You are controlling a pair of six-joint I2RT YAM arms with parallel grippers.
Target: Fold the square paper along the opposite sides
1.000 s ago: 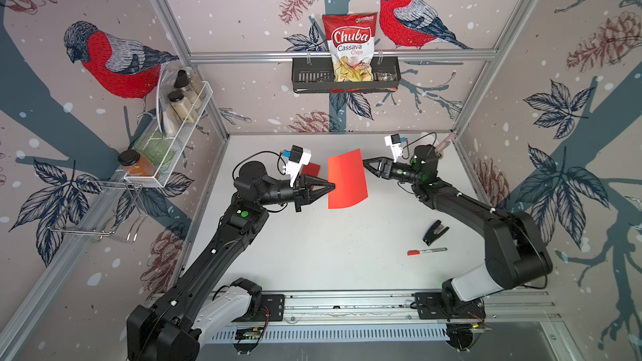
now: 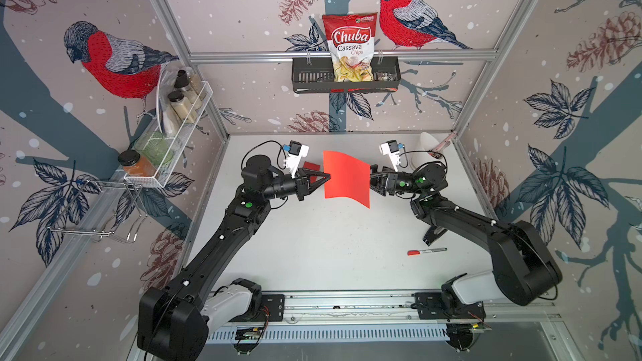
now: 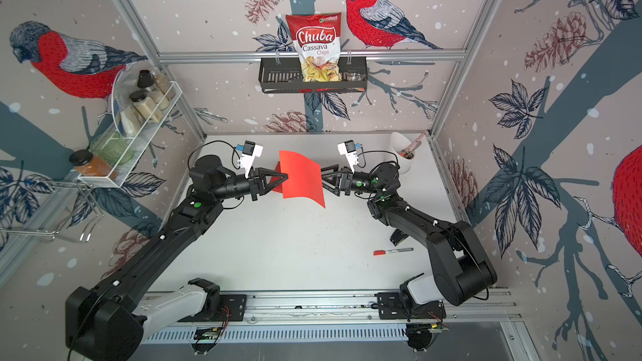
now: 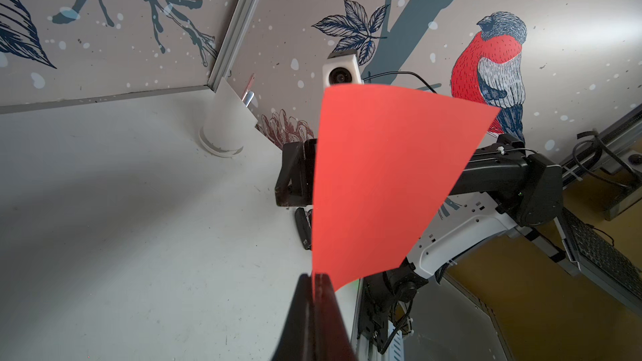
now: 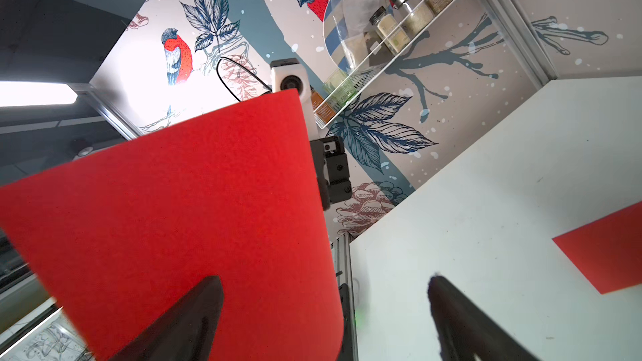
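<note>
A square red paper (image 2: 347, 177) hangs in the air above the white table, gently curved. At its left side my left gripper (image 2: 327, 175) is shut on the edge; in the left wrist view the same gripper's tips (image 4: 316, 279) pinch a corner region of the sheet (image 4: 388, 180). My right gripper (image 2: 372, 179) stands open at the opposite side. In the right wrist view its fingers (image 5: 200, 311) are wide apart; the paper (image 5: 220, 227) covers the left part of that view, its free edge showing between them. Whether either finger touches the sheet, I cannot tell.
Another red sheet lies on the table at the back left. A white cup (image 4: 227, 120) with pens stands at the back right. Near the right arm are a black stapler (image 2: 434, 234) and a red marker (image 2: 426, 251). The table's front middle is clear.
My right gripper has come lower, to the paper's right side. The sheet's right side has swung toward the front, turning the sheet. The left arm shifted slightly left and still holds the paper.
</note>
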